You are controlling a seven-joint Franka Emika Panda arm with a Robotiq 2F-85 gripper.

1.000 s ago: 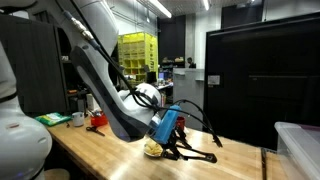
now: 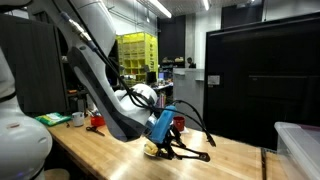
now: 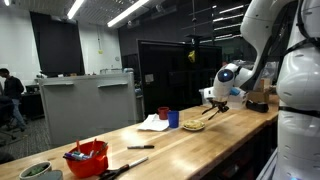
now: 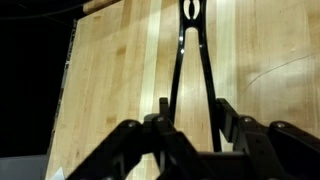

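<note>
My gripper is shut on a pair of black tongs (image 4: 181, 75), whose two arms run forward from my fingers and come close together at the far end. In the wrist view, bare wooden table (image 4: 130, 75) shows beneath the tongs, with nothing visible between their tips. Seen from exterior view 1, the tongs (image 2: 190, 153) point right, low over the table. A plate with yellow food (image 3: 195, 125) stands on the table near the arm in exterior view 2. My arm covers part of that plate (image 2: 152, 150) in exterior view 1.
A blue cup (image 3: 173, 119), a red cup (image 3: 163, 113) and a white cloth (image 3: 152, 123) sit beyond the plate. Nearer lie a red bowl (image 3: 92, 167), a marker pen and scissors (image 3: 125, 168). A clear plastic bin (image 2: 300, 145) stands at the right. Table right of the tongs is free.
The tongs and my gripper have shifted slightly to the left in exterior view 1. My grip on the tongs looks the same; the other things have not moved.
</note>
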